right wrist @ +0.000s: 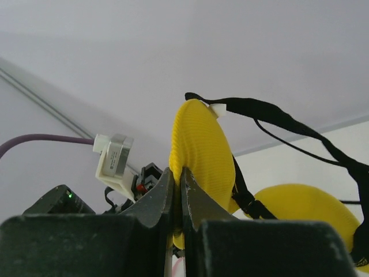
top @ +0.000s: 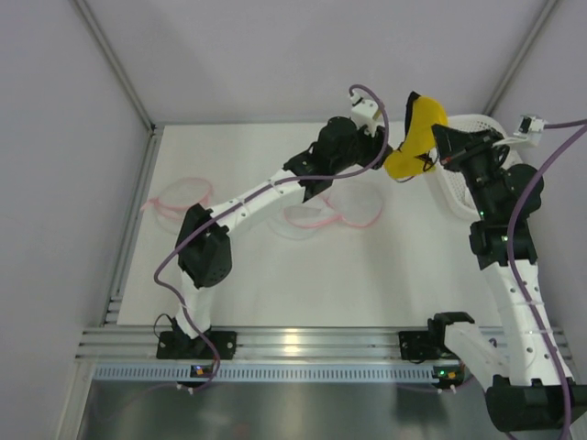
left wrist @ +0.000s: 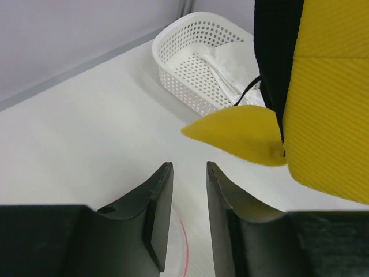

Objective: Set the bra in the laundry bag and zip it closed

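Observation:
The yellow bra with black straps [top: 422, 128] hangs in the air near the white basket. My right gripper is shut on the edge of one cup, and the yellow fabric shows between its fingers. Close by on the bra's left, my left gripper is partly open. In the left wrist view the bra [left wrist: 328, 104] fills the right side, and no fabric lies between those fingertips. A clear mesh laundry bag with pink trim [top: 316, 222] lies flat mid-table, partly covered by the left arm.
A white perforated basket [left wrist: 187, 92] stands at the back right with white cloth [left wrist: 230, 63] inside. Another pink-trimmed mesh piece [top: 183, 192] rests at the table's left. The table's front middle is bare.

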